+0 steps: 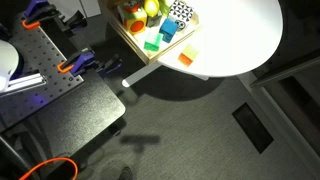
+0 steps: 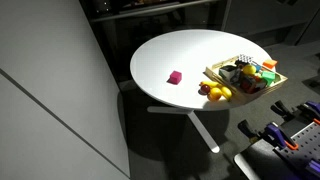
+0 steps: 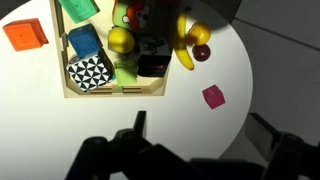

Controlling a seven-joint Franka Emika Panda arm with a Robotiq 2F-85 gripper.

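Note:
In the wrist view my gripper stands open above the white round table (image 3: 215, 140), its two dark fingers wide apart and only bare tabletop showing between them. A wooden tray (image 3: 118, 91) holds a checkered block (image 3: 90, 72), a blue block (image 3: 85, 41), a green block (image 3: 79, 9), a yellow lemon-like piece (image 3: 121, 40) and a black piece (image 3: 154, 65). Outside the tray lies an orange block (image 3: 26, 34) on one side. A banana (image 3: 183, 45), an orange fruit (image 3: 199, 33) and a dark red fruit (image 3: 201, 53) lie on the other. A pink cube (image 3: 213, 96) sits alone.
Exterior view 2 shows wide free tabletop (image 2: 190, 50) around the pink cube (image 2: 175, 77). The tray (image 2: 255, 94) stands near the table edge on the robot's side. A dark work surface with blue-and-orange clamps (image 1: 77, 62) is separated from the table by a gap.

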